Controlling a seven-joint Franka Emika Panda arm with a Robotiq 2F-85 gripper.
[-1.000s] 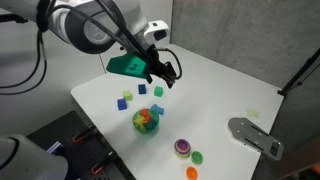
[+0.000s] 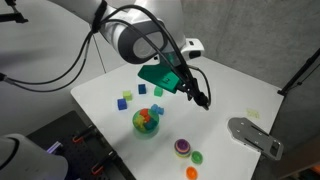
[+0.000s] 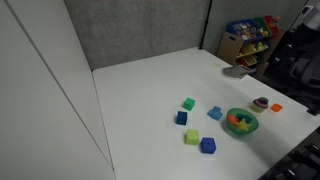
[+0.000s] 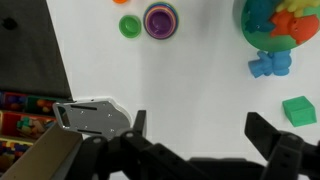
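High over the white table (image 2: pixel 222 130) hangs my gripper, its two dark fingers wide apart in the wrist view with only bare tabletop between them. A green bowl (image 4: pixel 259 40) holding colourful pieces (image 4: pixel 290 20) shows at the top right of that view. Just below the bowl lies a blue figure-shaped block (image 4: pixel 269 64), and farther down a green cube (image 4: pixel 299 111). A purple-rimmed round thing (image 4: pixel 160 20) rests beside a small green disc (image 4: pixel 130 26) at the top. Nothing touches the fingers.
A grey metal plate with a handle (image 2: pixel 254 136) lies near the table's right edge. Several cubes, among them a dark blue one (image 3: pixel 208 146) and a lime one (image 3: pixel 192 137), are scattered past the bowl. Shelved bins (image 3: pixel 247 40) stand beyond the table. Mid-table is clear.
In exterior view 1 my arm and gripper have swung to the right and somewhat lower, toward the table's middle. The objects on the table stay where they were.
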